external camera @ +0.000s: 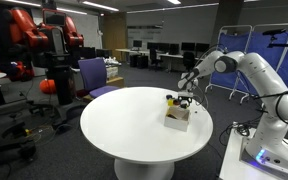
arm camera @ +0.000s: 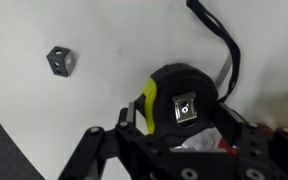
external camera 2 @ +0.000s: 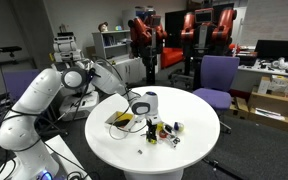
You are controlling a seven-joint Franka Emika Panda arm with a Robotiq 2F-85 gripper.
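Note:
A black and yellow tape measure [arm camera: 181, 103] with a silver clip and a black strap [arm camera: 222, 40] is held in my gripper over the white table in the wrist view. My gripper holds it, one finger on each side of the casing. The fingers touch it. In exterior view 2 the gripper [external camera 2: 151, 136] is low over the table, close to a small cluster of objects. A small dark die [arm camera: 60, 61] lies to the left of the tape measure.
An open box [external camera: 176, 117] stands on the round white table [external camera: 129, 120], close to the gripper. Part of a red object [arm camera: 227, 145] and a yellow one [arm camera: 279, 108] show right of the tape measure. Much of the table is bare.

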